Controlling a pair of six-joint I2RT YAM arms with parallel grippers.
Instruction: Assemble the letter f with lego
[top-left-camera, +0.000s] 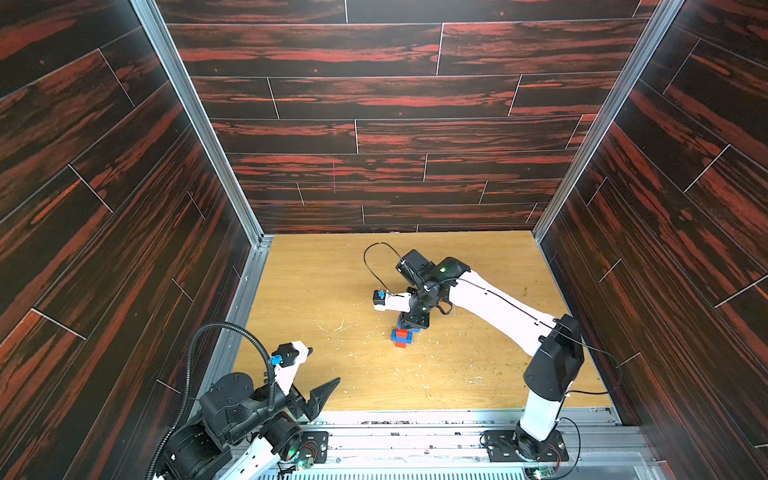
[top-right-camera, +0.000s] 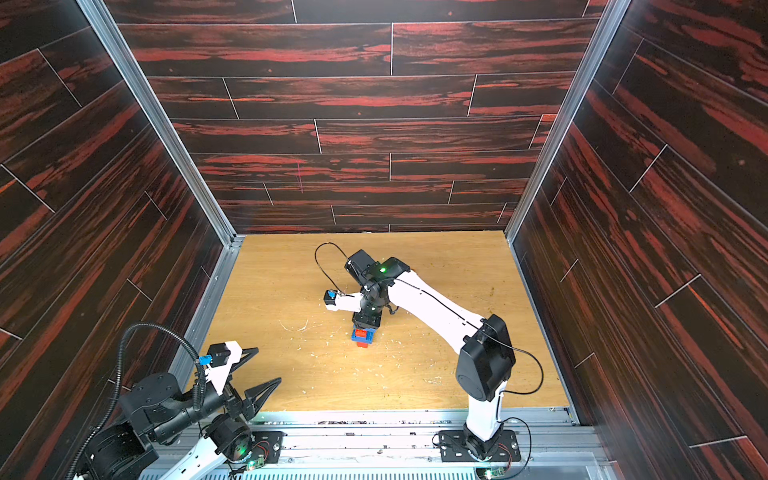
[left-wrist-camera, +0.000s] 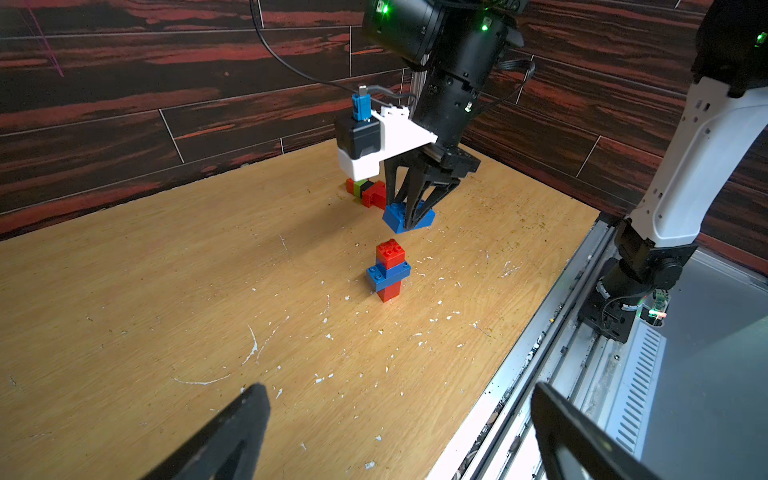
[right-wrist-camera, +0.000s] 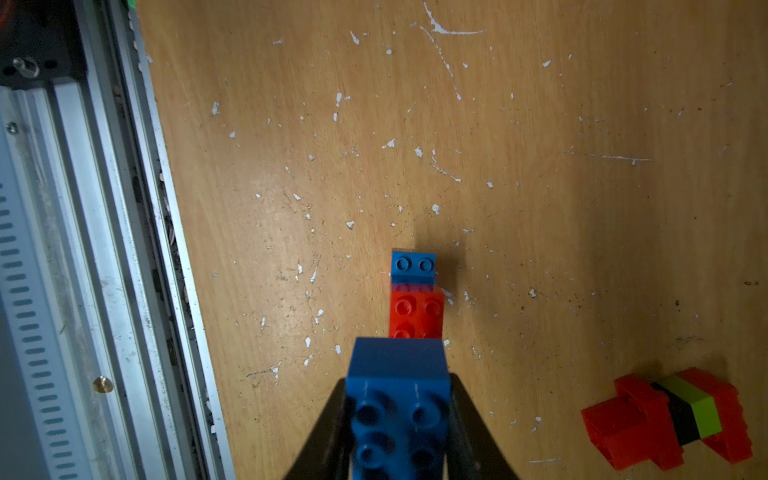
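Observation:
A small upright stack stands on the table, with a red brick (left-wrist-camera: 390, 253) on top, a blue brick (left-wrist-camera: 389, 275) crosswise below it and a red brick (left-wrist-camera: 389, 293) at the bottom. Just behind the stack, my right gripper is shut on a blue brick (right-wrist-camera: 397, 400), held above the table and clear of the stack. In the right wrist view this brick hides part of the stack's red top. My left gripper stands open at the front left, apart from the bricks, with only bare table between its fingers.
Beyond the right gripper lies a joined group of red, black and lime bricks (right-wrist-camera: 672, 416). Pale scratches and crumbs dot the wooden table (left-wrist-camera: 200, 304). Its left part is free. A metal rail (right-wrist-camera: 160, 240) runs along the front edge.

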